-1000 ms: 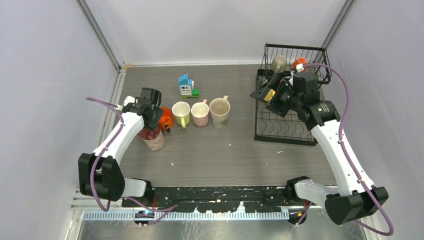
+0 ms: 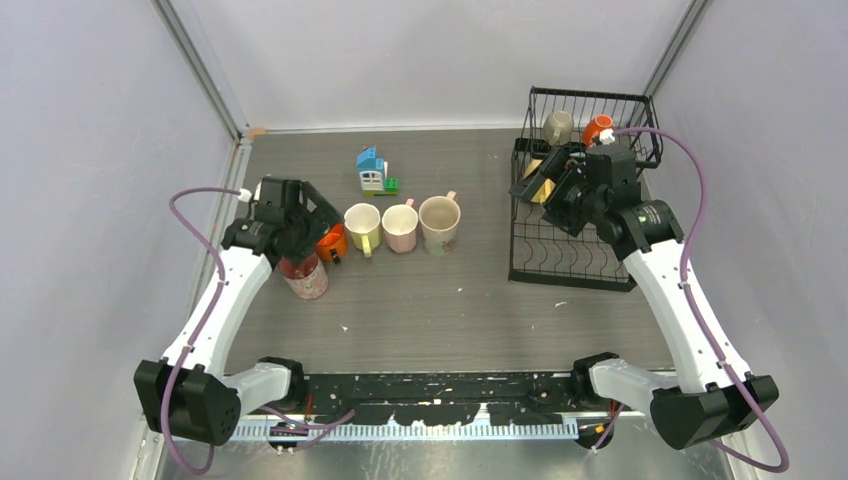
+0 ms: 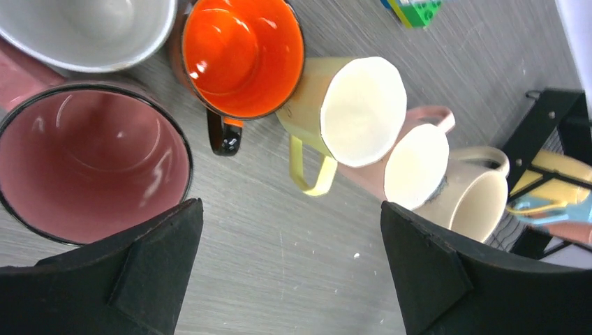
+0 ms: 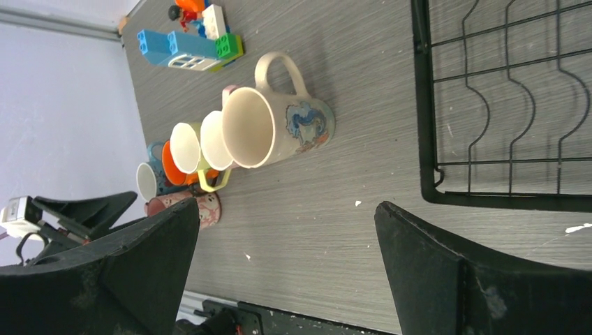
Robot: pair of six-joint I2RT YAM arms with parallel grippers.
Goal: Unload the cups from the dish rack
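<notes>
A row of cups stands on the table: a pink speckled cup (image 3: pixel 105 153), an orange cup (image 3: pixel 241 52), a yellow-green cup (image 2: pixel 363 222), a pink cup (image 2: pixel 399 226) and a cream cup (image 2: pixel 440 225). At right is the black dish rack (image 4: pixel 424 112), holding a cream mug (image 2: pixel 558 127), an orange cup (image 2: pixel 598 127) and a yellow cup, partly hidden. My left gripper is open above the left end of the row, empty. My right gripper is open over the rack's left part, nothing between its fingers.
A toy brick house (image 2: pixel 372 170) stands behind the row. The table's front middle is clear, and walls bound the left, back and right sides.
My left arm has risen and shifted slightly outward from over the left cups. My right gripper has moved slightly to the right.
</notes>
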